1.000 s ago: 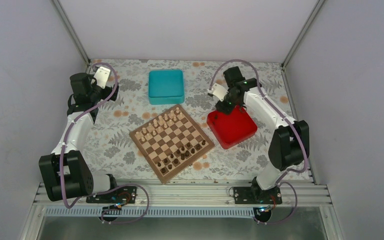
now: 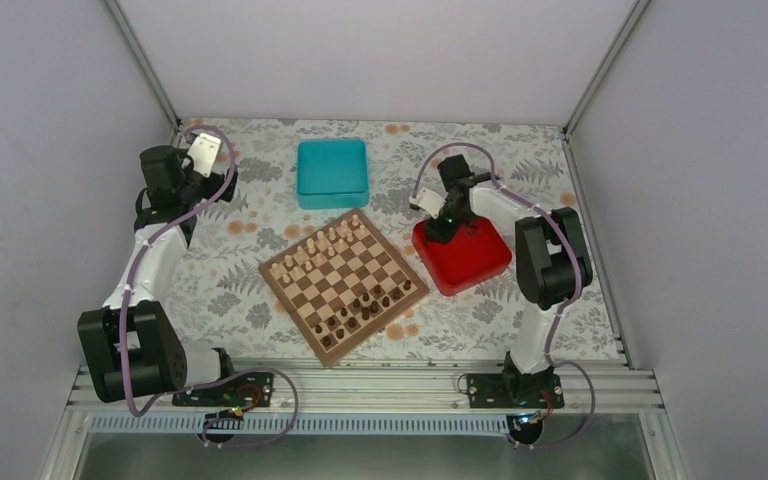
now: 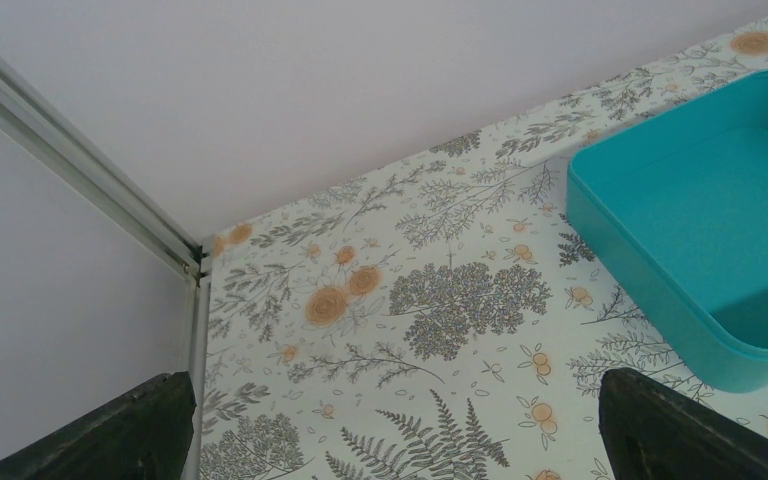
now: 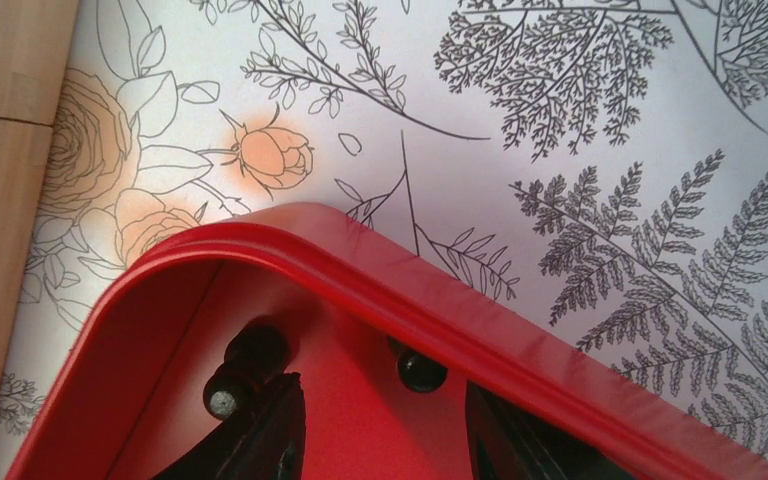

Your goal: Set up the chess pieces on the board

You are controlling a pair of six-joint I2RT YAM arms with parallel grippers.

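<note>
The wooden chessboard [image 2: 343, 281] lies turned at an angle on the table. White pieces [image 2: 310, 245] stand along its upper left side and black pieces [image 2: 352, 322] along its lower right side. In the red tray's corner, the right wrist view shows a dark piece [image 4: 246, 371] standing between the left wall and one finger, and the round head of another dark piece [image 4: 422, 371] between the fingers. My right gripper is open, low at the tray's far wall. My left gripper stands open over bare table at far left, with nothing between its fingers.
The red tray [image 2: 497, 272] sits right of the board, its rim [image 4: 380, 290] passing close to my right fingers. An empty teal tray [image 2: 332, 172] is behind the board. Patterned table is clear between left arm and board.
My right arm has come down and slightly left into the far left corner of the red tray, which has shifted very slightly. The left arm and the board are unchanged.
</note>
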